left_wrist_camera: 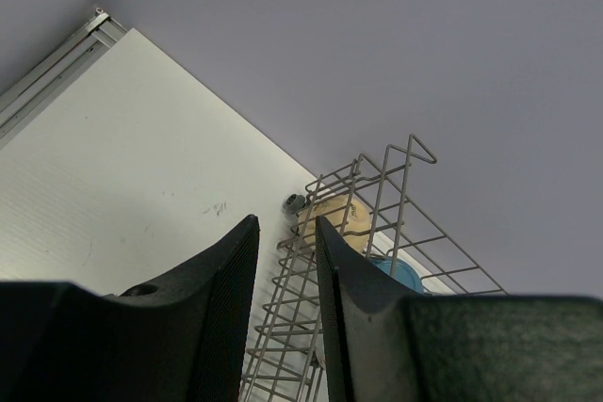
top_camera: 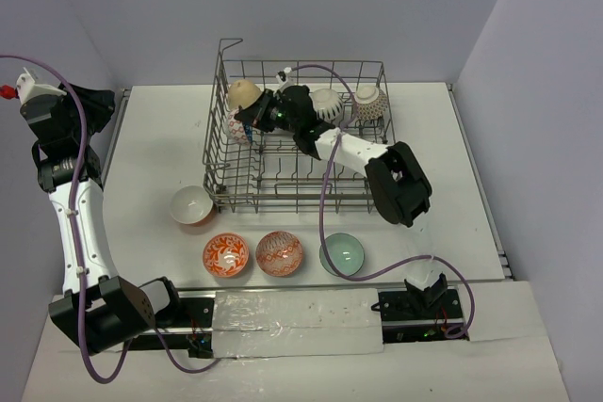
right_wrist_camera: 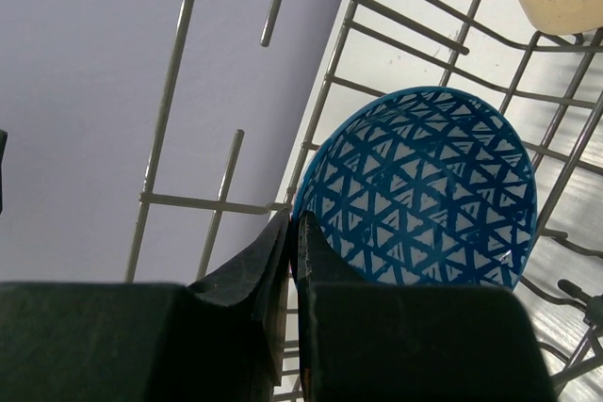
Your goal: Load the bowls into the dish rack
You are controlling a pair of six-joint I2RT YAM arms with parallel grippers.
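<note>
A bowl with a blue-and-white triangle pattern inside [right_wrist_camera: 424,185] sits tilted in the left part of the wire dish rack [top_camera: 301,206]. My right gripper is at its rim, the fingertips very close together there; any gap between them is hard to make out. My left gripper stands open and empty, off the table's left side in the top view. In front of the rack are a white bowl [top_camera: 191,204], an orange-patterned bowl [top_camera: 226,255], a reddish patterned bowl [top_camera: 280,253] and a green bowl [top_camera: 342,253].
Inside the rack, a cream bowl [top_camera: 243,93] stands behind the blue-and-white one. A white ridged bowl [top_camera: 327,105] and a brown-dotted bowl [top_camera: 369,103] stand farther right. The rack's front middle looks empty. Bare table lies right of the rack.
</note>
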